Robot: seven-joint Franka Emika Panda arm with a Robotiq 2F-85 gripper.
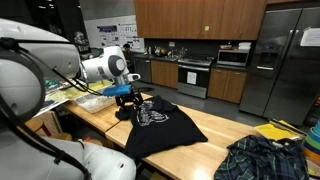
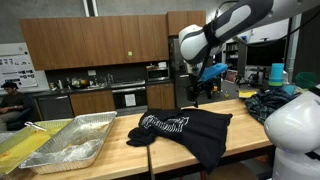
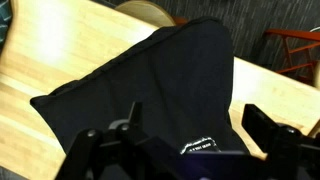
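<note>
A black garment [image 1: 172, 132] with a small white print lies on the wooden table, partly bunched at one end and spread flat elsewhere. In the second exterior view the same black garment [image 2: 205, 125] has a part hanging over the table's front edge. My gripper [image 1: 128, 99] hovers above the table by the bunched end in the first exterior view. From the wrist camera, my open gripper points down at the black cloth [image 3: 165, 75], its fingers wide apart with nothing between them. The white print shows low between the fingers.
A metal tray [image 2: 55, 157] with clear plastic inside sits at one end of the table. Dark plaid cloth [image 1: 262, 160] is heaped at the other end, near a yellow item [image 1: 278, 131]. Bare wood [image 1: 205, 158] lies between garment and plaid cloth. Someone [image 2: 14, 103] sits in the background.
</note>
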